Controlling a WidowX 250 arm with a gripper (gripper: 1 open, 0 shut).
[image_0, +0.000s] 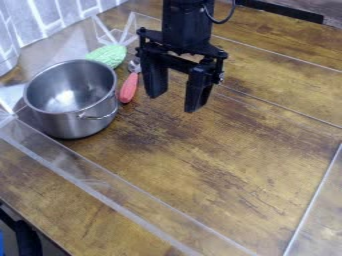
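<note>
My black gripper (178, 83) hangs at the upper middle of the camera view, its two fingers spread wide and pointing down, with nothing seen between them. To its left stands a steel pot (74, 97). A utensil with a red handle (130, 88) lies between the pot and the gripper, its head partly hidden behind the arm. Behind the pot is a pale green textured object (107, 57).
The wooden table (214, 190) is clear across the front and right. Transparent strips run along its left and right sides. Something blue sits at the bottom left corner.
</note>
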